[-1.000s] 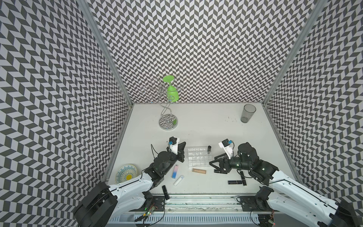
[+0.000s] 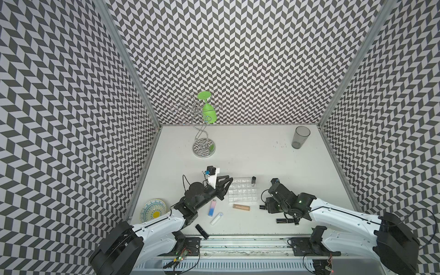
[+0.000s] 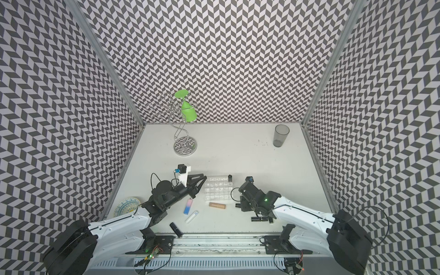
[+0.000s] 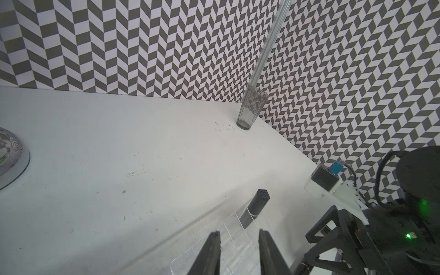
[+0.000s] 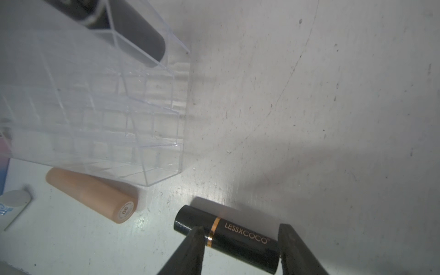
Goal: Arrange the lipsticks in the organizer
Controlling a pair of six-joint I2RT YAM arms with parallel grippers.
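A clear gridded organizer [image 2: 240,192] holds a black lipstick [image 4: 259,201] in its back right corner. My left gripper is open above the organizer's left side. My right gripper hangs open over a black gold-banded lipstick [image 5: 238,238] lying right of the organizer, fingers on either side in view. In front lie a tan tube [image 5: 91,194], a pink-blue tube [image 2: 211,208], a white tube [image 2: 216,218] and a black tube [image 2: 201,231]. More black tubes [image 2: 284,221] lie at the front right.
A patterned plate [image 2: 151,215] sits at the front left, a chrome stand [image 2: 198,149] with green pieces at the back left, and a glass [image 2: 300,139] at the back right. The middle back of the table is clear.
My right gripper has swung from pointing left beside the organizer to pointing down over the black lipstick. My left gripper has shifted right and opened toward the organizer.
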